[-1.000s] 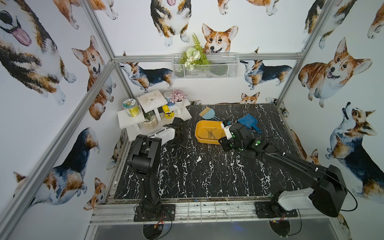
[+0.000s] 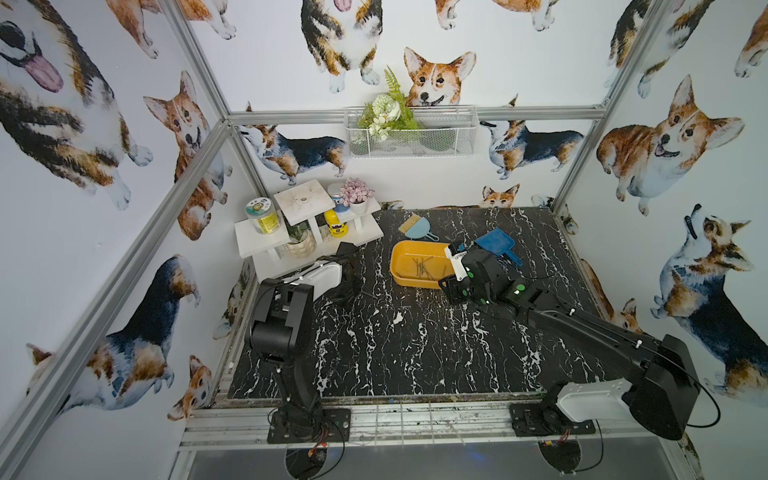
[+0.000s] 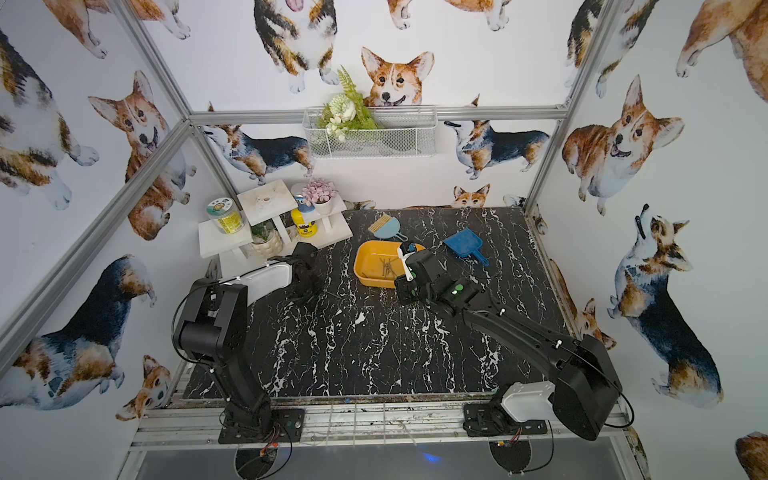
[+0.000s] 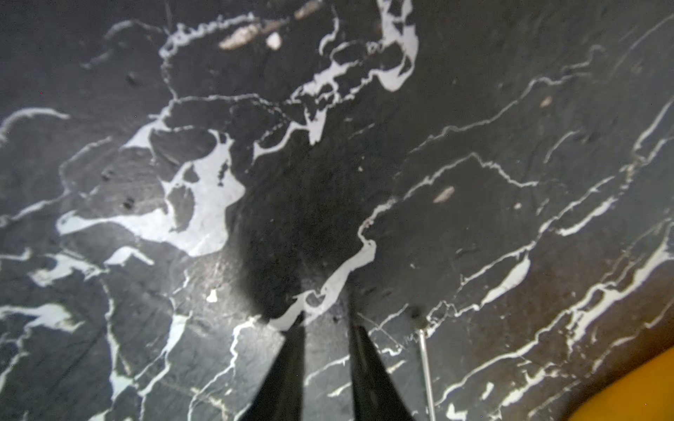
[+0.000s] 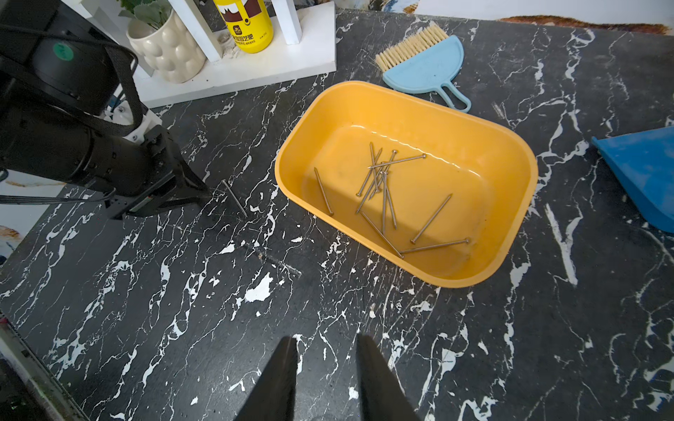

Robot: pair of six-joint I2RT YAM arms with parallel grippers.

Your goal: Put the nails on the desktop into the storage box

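Observation:
The yellow storage box (image 5: 405,265) stands behind the right gripper, with several nails (image 5: 382,196) loose on its floor. On the black marbled desktop, one nail (image 5: 235,198) lies just beside my left gripper. A second thin nail-like piece (image 5: 273,258) lies nearer the front, hard to tell from the marbling. In the left wrist view, a nail (image 4: 426,375) is right of the left gripper, outside its fingers; the fingers stand partly open, with bare desk between them. My right gripper is also partly open and empty, in front of the box.
Behind the box lies a light blue brush (image 5: 424,66), and to its right a blue dustpan (image 5: 642,172). A white shelf (image 5: 309,42) with pots and a yellow bottle (image 5: 245,28) stands close behind the left gripper. The front desktop is otherwise clear.
My left arm has moved a little to the left and toward the front, away from the box. The right arm has hardly moved, and the box stays put.

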